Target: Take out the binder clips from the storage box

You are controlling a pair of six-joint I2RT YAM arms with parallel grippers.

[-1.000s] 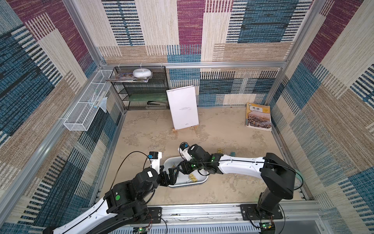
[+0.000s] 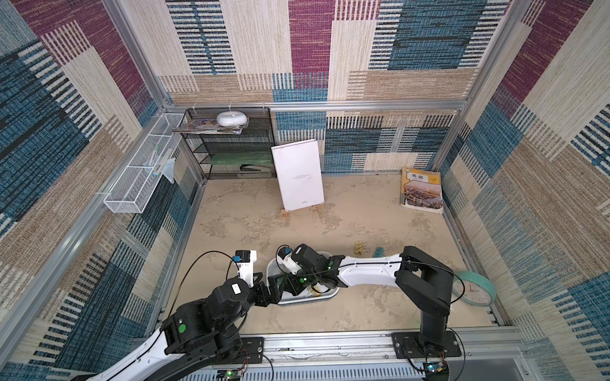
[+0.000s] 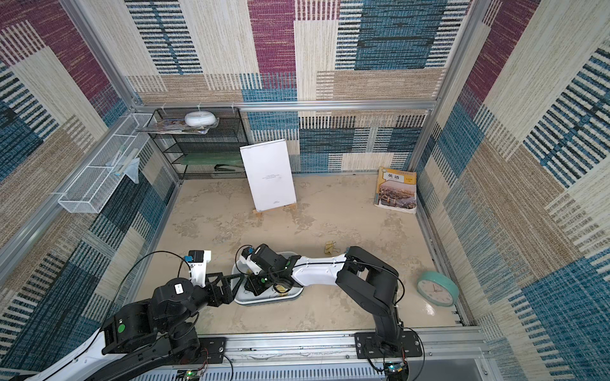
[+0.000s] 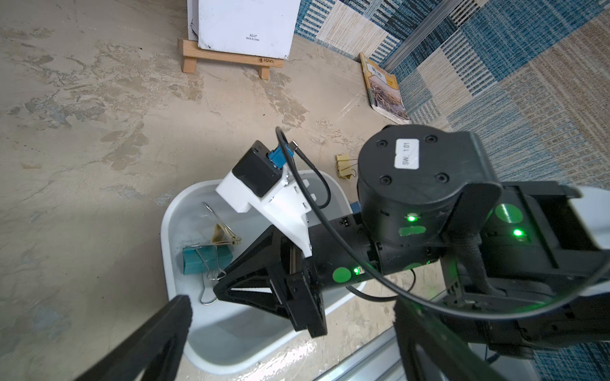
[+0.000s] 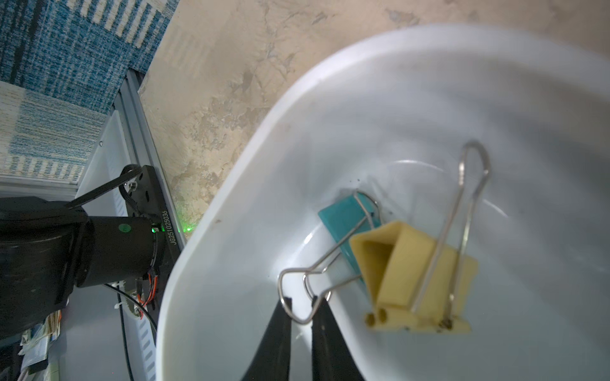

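The white storage box [image 4: 166, 247] holds a teal binder clip [image 4: 190, 260] and a yellow one [image 5: 425, 279] with upright wire handles. My right gripper is low inside the box at the teal clip's wire loops, its fingertips close together; whether a wire is between them I cannot tell. My left gripper hangs open over the box's near part, close to the right arm, nothing seen between its fingers. A yellow clip [image 4: 345, 165] lies on the table outside the box, with a teal item [image 2: 378, 252] near it, partly hidden in the left wrist view.
A white board [image 2: 297, 174] on a small easel and a book [image 2: 420, 190] stand at the back. A green clock [image 3: 437, 288] is at the right. The table's left back is clear.
The right arm has moved left and down into the box. My left arm has shifted slightly left.
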